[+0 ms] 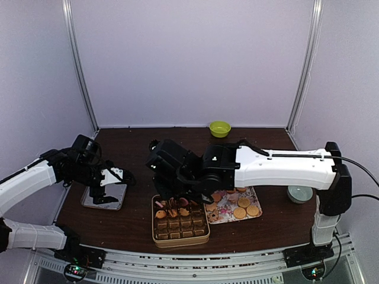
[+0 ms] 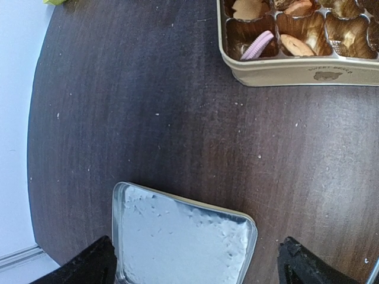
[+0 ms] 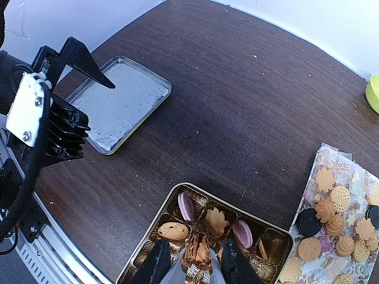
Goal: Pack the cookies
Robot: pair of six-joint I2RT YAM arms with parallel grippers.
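Note:
The cookie tin (image 1: 180, 241) with its brown divided insert stands at the front middle of the table. In the right wrist view several compartments hold cookies, among them a pink oval cookie (image 3: 186, 206), a tan oval one (image 3: 173, 231) and a flower-shaped one (image 3: 216, 222). My right gripper is over the tin, shut on a brown cookie (image 3: 202, 251); the compartment below is hidden. My left gripper is open and empty above the metal lid (image 2: 177, 236), left of the tin.
A patterned tray (image 1: 222, 215) with many loose cookies lies right of the tin. A green bowl (image 1: 219, 129) stands at the back, a pale bowl (image 1: 299, 194) at the right. Bare table lies between lid and tin.

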